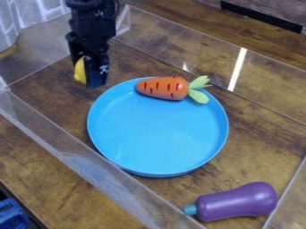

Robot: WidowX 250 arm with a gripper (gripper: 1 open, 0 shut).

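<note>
My black gripper (92, 66) reaches down from the top over a yellow object (80, 70) on the wooden floor at the upper left, its fingers around or just beside it; whether they grip it cannot be told. A blue plate (157, 130) lies in the middle. An orange toy carrot (163, 87) with green leaves rests on the plate's upper rim.
A purple toy eggplant (235, 201) lies at the bottom right, outside the plate. Clear plastic walls border the wooden surface (42, 143). The floor right of the plate is clear.
</note>
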